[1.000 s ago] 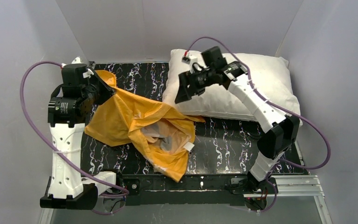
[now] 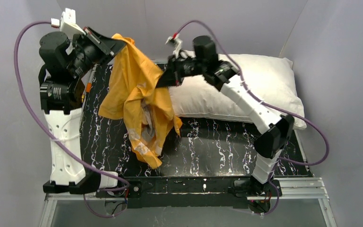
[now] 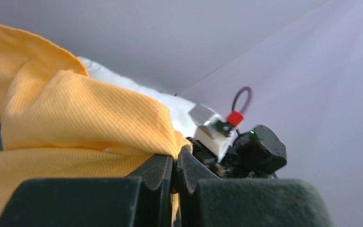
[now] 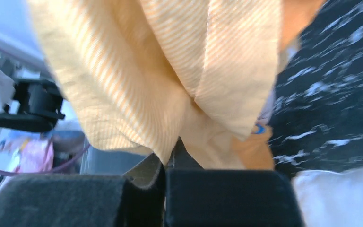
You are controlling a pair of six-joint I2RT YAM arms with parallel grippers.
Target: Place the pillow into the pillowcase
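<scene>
The yellow pillowcase point(image 2: 137, 94) hangs bunched from both grippers, its lower folds over the table's front-left, a grey lining showing inside. My left gripper point(image 2: 118, 45), raised at the upper left, is shut on it; in the left wrist view the fabric point(image 3: 85, 113) runs into the fingertips. My right gripper point(image 2: 165, 78) is shut on another part of the cloth point(image 4: 146, 118), which enters its fingertips in the right wrist view. The white pillow point(image 2: 260, 80) lies at the back right, partly behind the right arm.
The black marble-patterned table point(image 2: 208, 151) has free room at the front right. Grey walls enclose it on the back and both sides. Purple cables loop along both arms.
The left gripper has risen toward the back with the pillowcase, whose lower part has drawn up and left. The right gripper has moved onto the pillowcase.
</scene>
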